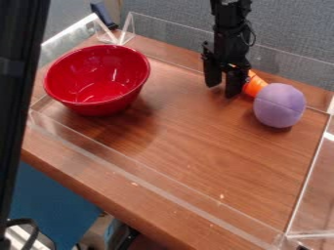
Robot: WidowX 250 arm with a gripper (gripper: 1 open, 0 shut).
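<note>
My black gripper point(228, 76) hangs down at the back of the wooden table, right against an orange object point(256, 84) that is partly hidden behind it and a purple ball point(280, 106). I cannot tell whether its fingers are open or shut on anything. A large red bowl point(97, 69) sits at the left, well apart from the gripper.
Clear plastic walls point(299, 234) edge the wooden table point(177, 166). A grey padded wall point(296, 44) stands at the back. The middle and front of the table are clear.
</note>
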